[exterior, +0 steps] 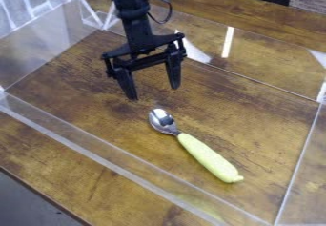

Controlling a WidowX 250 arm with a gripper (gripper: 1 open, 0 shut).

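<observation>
A spoon with a steel bowl (163, 120) and a pale yellow-green handle (207, 155) lies on the wooden surface, bowl toward the upper left. My black gripper (151, 85) hangs above and a little behind the bowl, its fingers spread open and pointing down, nothing between them.
Clear plastic walls border the work area (90, 115) on several sides. The wood around the spoon is bare. A white railing stands at the back left, and a dark strip lies at the back right.
</observation>
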